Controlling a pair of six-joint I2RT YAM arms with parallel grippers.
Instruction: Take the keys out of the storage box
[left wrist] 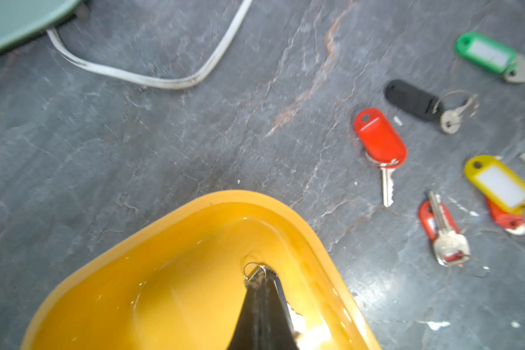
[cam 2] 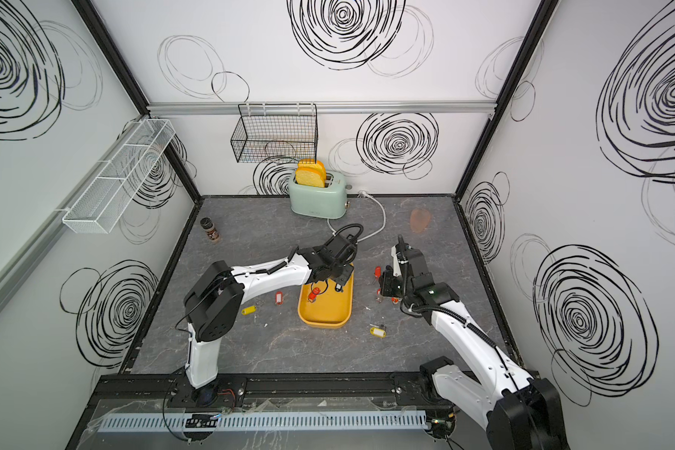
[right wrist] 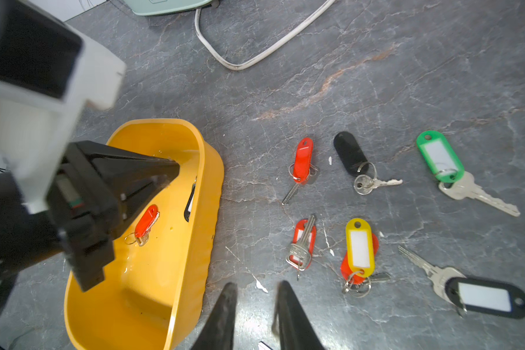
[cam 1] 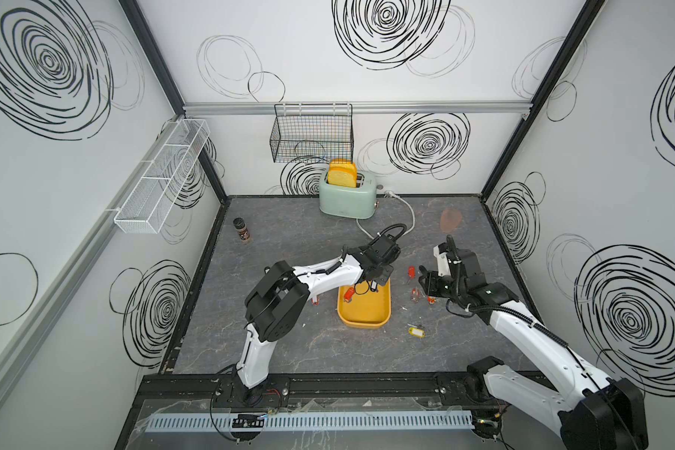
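The yellow storage box (cam 1: 365,323) stands mid-table. Inside it a red-tagged key (right wrist: 145,223) lies on the floor, and a black tag (right wrist: 190,201) leans by the right wall. My left gripper is shut over the box's far right part, its tips in front of the black tag (left wrist: 281,291) and beside a key ring (left wrist: 255,271); nothing shows between its fingers. To the right of the box, above the table, my right gripper stands part open and empty.
Keys with red (right wrist: 302,158), black (right wrist: 350,152), green (right wrist: 439,154) and yellow (right wrist: 360,248) tags lie right of the box. Behind are the toaster (cam 1: 347,196) and its white cable (right wrist: 268,51). A small jar (cam 1: 241,229) stands at far left.
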